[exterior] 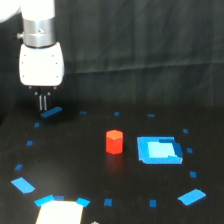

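Observation:
A red block rests on the dark table near the middle of the camera view. To its right lies a square outlined in blue tape, its middle white. My gripper hangs at the upper left, pointing down, well apart from both. Its fingers are small and dark against the dark background, so how far they are parted is unclear. No object shows at the fingertips.
Small blue tape marks and longer strips are scattered over the tabletop. A whitish object is cut off by the bottom edge at the left. Around the red block the surface is clear; a dark curtain hangs behind.

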